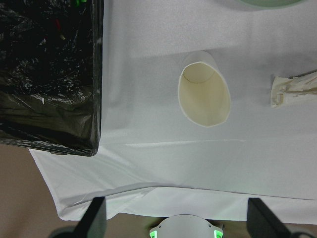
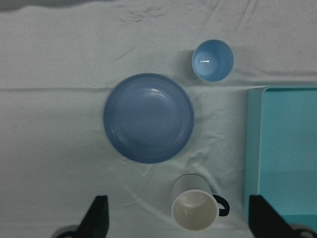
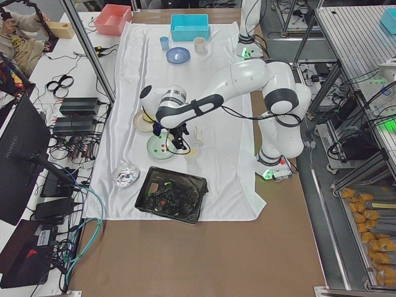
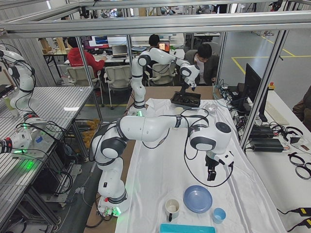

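Observation:
My left gripper (image 3: pixel 178 137) is open above the white cloth and near a cream cup (image 1: pixel 203 94). The left wrist view also shows a pale crumpled item (image 1: pixel 292 90) and a black bag-lined bin (image 3: pixel 171 195). My right gripper (image 4: pixel 212 167), also open, hangs over the far end of the cloth, above a blue plate (image 2: pixel 148 119), a blue cup (image 2: pixel 213 60) and a white mug (image 2: pixel 194 208) with a dark handle.
A teal tray (image 2: pixel 282 148) sits beside the blue cup and the mug. A foil dish (image 3: pixel 126 176) lies left of the bin, and a beige plate (image 3: pixel 141 124) is partly behind the left arm. Cables and a monitor (image 3: pixel 21 164) line the side table.

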